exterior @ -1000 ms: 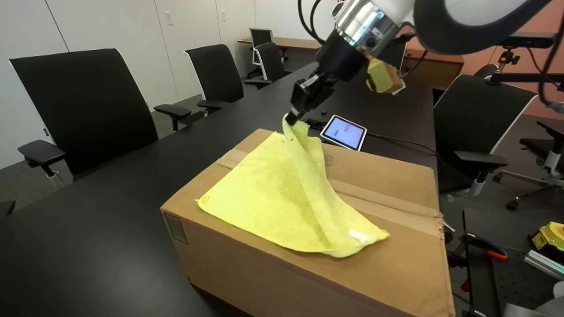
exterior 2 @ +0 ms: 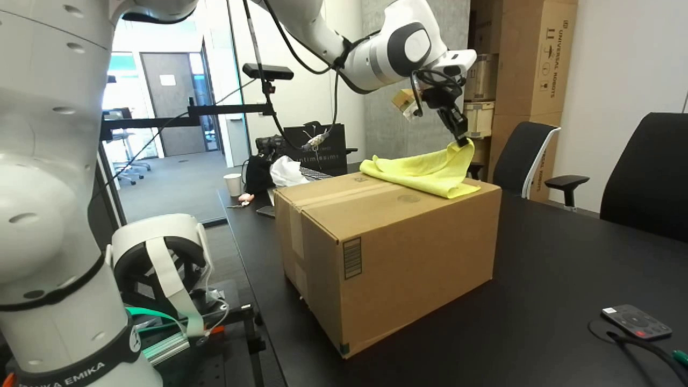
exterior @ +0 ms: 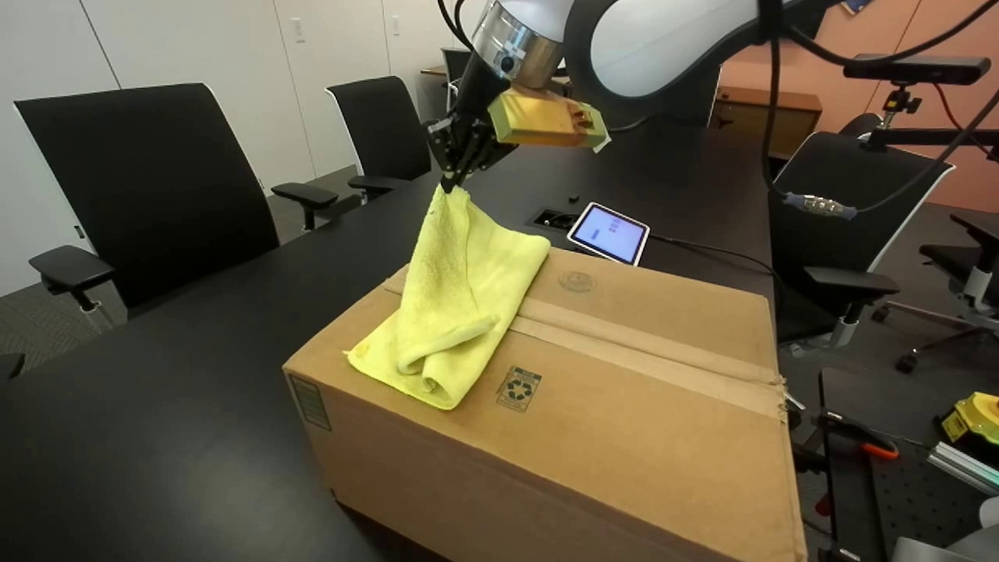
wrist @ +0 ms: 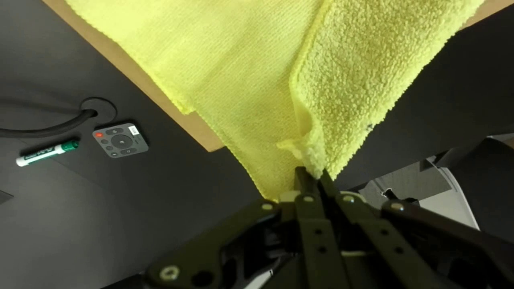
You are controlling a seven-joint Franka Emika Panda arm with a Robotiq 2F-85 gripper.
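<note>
A yellow cloth (exterior: pixel 456 309) lies bunched on the left end of a cardboard box (exterior: pixel 646 375), one part of it drawn up to my gripper (exterior: pixel 449 186). In the wrist view the gripper is shut, pinching a fold of the cloth (wrist: pixel 241 86) between its fingertips. The held part rises above the box's top, while the rest of the cloth rests on the cardboard with a rolled fold. From the other side, the gripper (exterior 2: pixel 461 141) holds the cloth (exterior 2: pixel 429 169) up near the box's far right corner.
The box stands on a black table (exterior: pixel 168 421). A small tablet (exterior: pixel 610 232) sits behind it. On the table lie a remote (wrist: pixel 120 140) and a green-capped marker (wrist: pixel 47 153). Black chairs (exterior: pixel 150 187) line the table's side. The tabletop left of the box is clear.
My gripper has moved left and slightly up in exterior view 1 with the cloth pinched. The cloth's right part has left the box's middle, and the spread sheet is now bunched and folded.
</note>
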